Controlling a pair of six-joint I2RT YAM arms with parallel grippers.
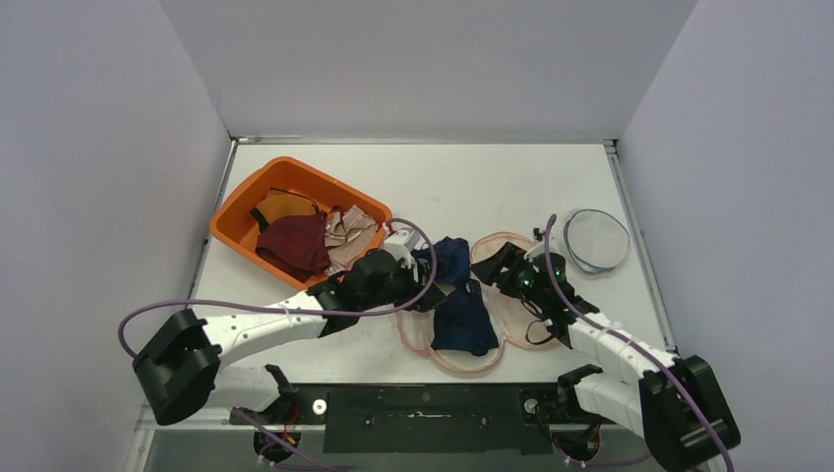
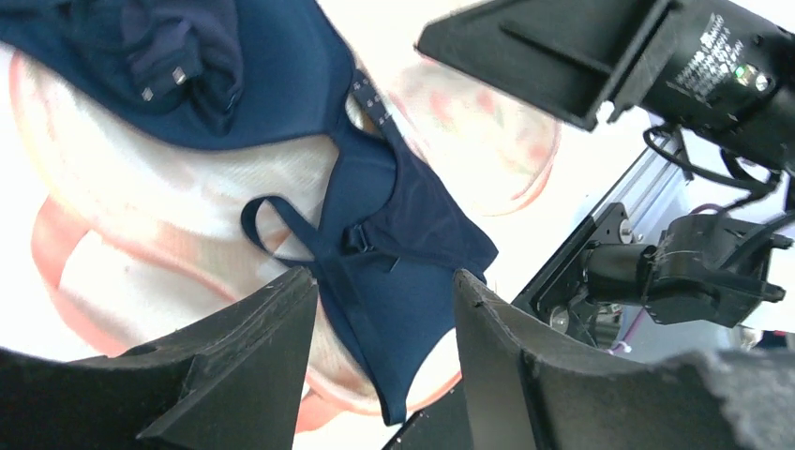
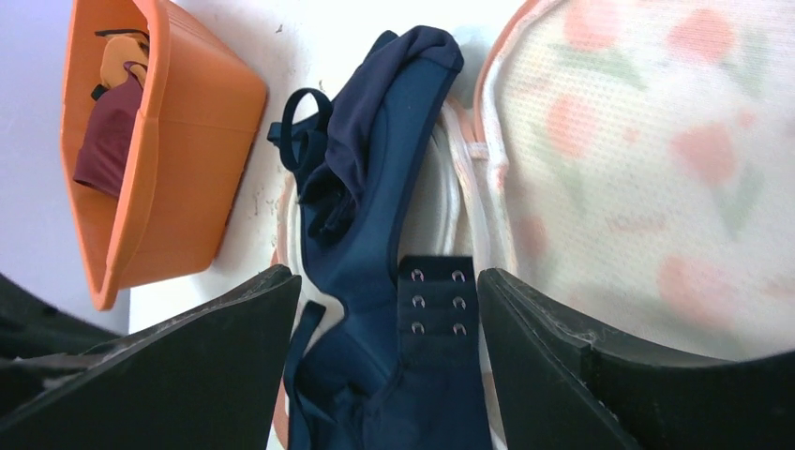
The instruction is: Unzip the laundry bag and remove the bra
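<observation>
The navy bra lies across the spread laundry bag, a whitish bag with pink edging and a floral print. Its strap and hook strip show from the right wrist. My left gripper hovers over the bra's left side; its fingers are apart, with part of the bra visible below and between them, not gripped. My right gripper stands open close to the bra's right edge, above the bag. From its wrist, the bra's hook strip shows between the fingers, unheld.
An orange bin with several garments stands at the back left. A round mesh bag lies at the back right. The table's back middle is bare.
</observation>
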